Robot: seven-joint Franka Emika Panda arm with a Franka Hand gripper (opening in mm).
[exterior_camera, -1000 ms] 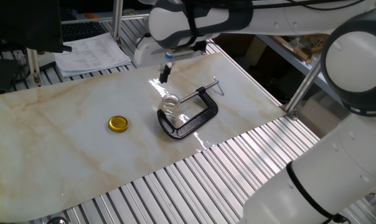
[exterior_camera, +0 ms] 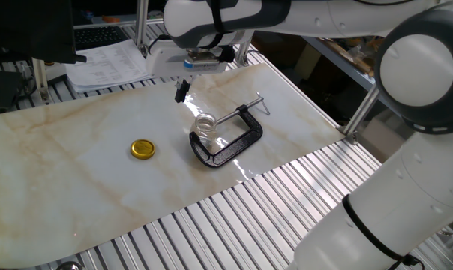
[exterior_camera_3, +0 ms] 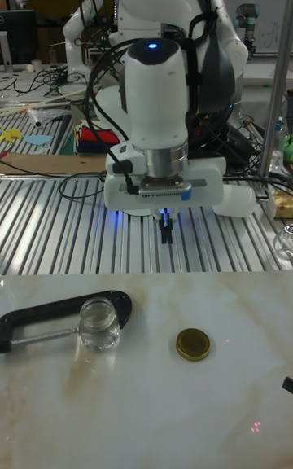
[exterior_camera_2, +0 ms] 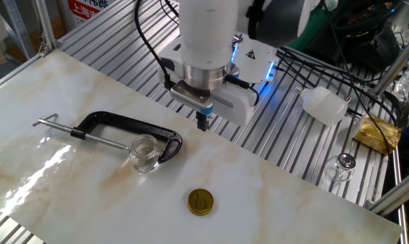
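A small clear glass jar (exterior_camera_2: 145, 153) without a lid stands on the marbled board, gripped at the end of a black C-clamp (exterior_camera: 230, 150) that lies flat there. Apart from them, a round gold lid (exterior_camera: 142, 149) rests on the board; in the third exterior view the lid (exterior_camera_3: 194, 344) is to the right of the jar (exterior_camera_3: 99, 324). My gripper (exterior_camera_3: 166, 233) hangs above the board's robot-side edge, over neither jar nor lid. Its dark fingers are together, with nothing visible between them.
Papers (exterior_camera: 110, 66) lie beyond the board. On the slatted table are a white rounded object (exterior_camera_2: 324, 106), a small glass bottle (exterior_camera_2: 341, 167) and a gold packet (exterior_camera_2: 377, 135). Much of the board (exterior_camera: 69, 180) around the lid is bare.
In the first exterior view my gripper has shifted left and tilted slightly. Jar, clamp and lid have stayed in place.
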